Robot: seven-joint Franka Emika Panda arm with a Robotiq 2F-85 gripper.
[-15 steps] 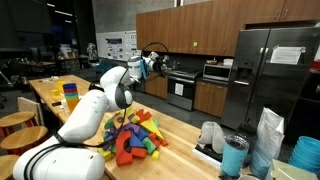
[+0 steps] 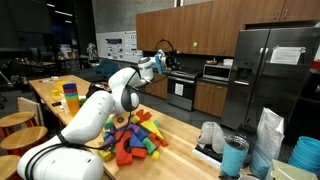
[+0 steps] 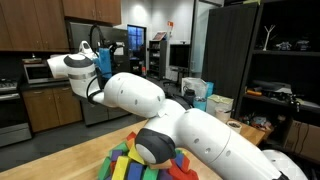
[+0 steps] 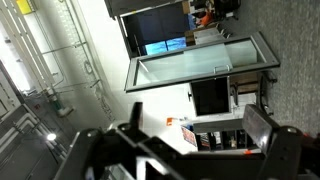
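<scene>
My gripper is raised high above the table, well away from the objects on it. In the wrist view its two dark fingers stand wide apart at the lower edge, with only the distant room showing between them. A heap of coloured blocks in red, blue, yellow and green lies on the wooden table near the arm's base. The same blocks appear at the bottom of the second exterior view, partly behind the arm.
A blue tub, a plastic bag and a light blue bin stand at the right. Coloured stacked containers are on the left. Bare tabletop lies right of the blocks. Round stools line the left side.
The raised wrist and gripper have turned and shifted somewhat to the right in exterior view 1. The blocks and other items have not moved.
</scene>
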